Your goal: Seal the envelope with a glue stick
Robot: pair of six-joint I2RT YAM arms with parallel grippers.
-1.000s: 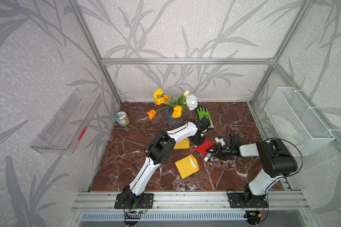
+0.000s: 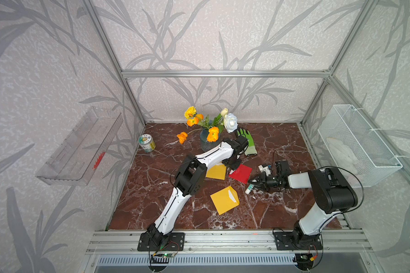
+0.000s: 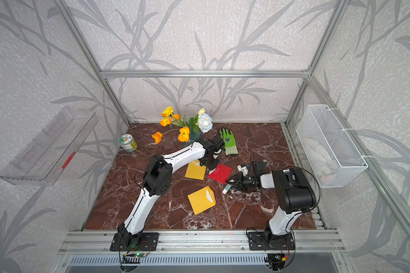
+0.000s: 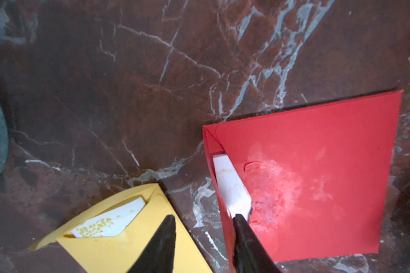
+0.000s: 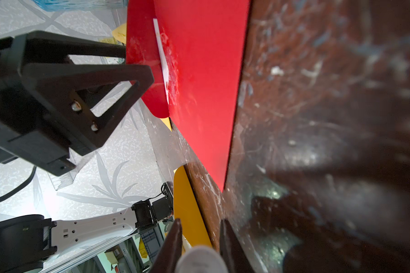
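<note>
A red envelope lies mid-table; along its left, folded edge a white paper shows beside glossy glue smears. My left gripper is over that edge, part open, the red flap by its right finger; I cannot tell whether they touch. My right gripper, low at the red envelope's right, is shut on the glue stick, a pale cylinder. Its white-and-green tube shows beneath the gripper in the top views. Yellow envelopes lie left of the red one and nearer the front.
A glass vase with flowers stands behind the left gripper, with a green glove to its right. A tin is at back left. The table's front left is clear.
My left gripper has moved left and slightly back, uncovering more of the red envelope, which appears shifted left. The right arm is still.
</note>
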